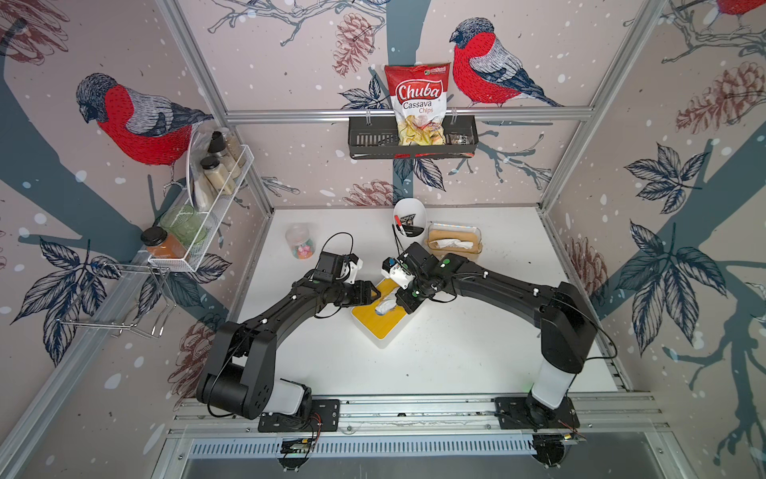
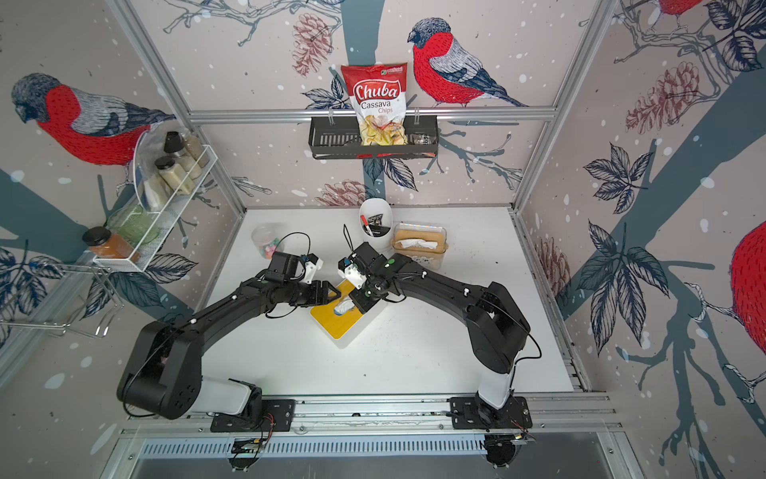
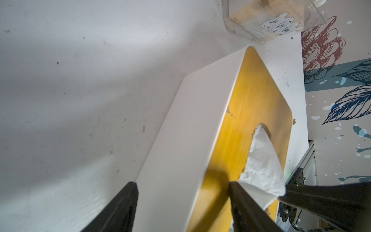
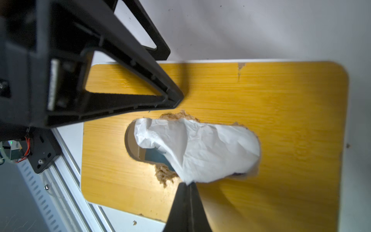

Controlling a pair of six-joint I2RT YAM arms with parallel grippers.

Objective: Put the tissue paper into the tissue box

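Note:
The tissue box (image 1: pixel 368 321), white with a wood-look yellow lid, sits mid-table. A crumpled white tissue (image 4: pixel 216 150) fills much of the lid's slot, with a dark gap at one end. My right gripper is shut above the slot, its tips touching the tissue's edge; whether it pinches any is hard to tell. My left gripper is beside the box with its fingers apart, one at the lid's edge, the other beside the white side wall, seen in the left wrist view.
Behind stand a clear container (image 1: pixel 454 227) with a tan box inside, a white cup (image 1: pixel 409 207) and a small clear jar (image 1: pixel 300 235). A chips bag sits on the back shelf. The table's front is clear.

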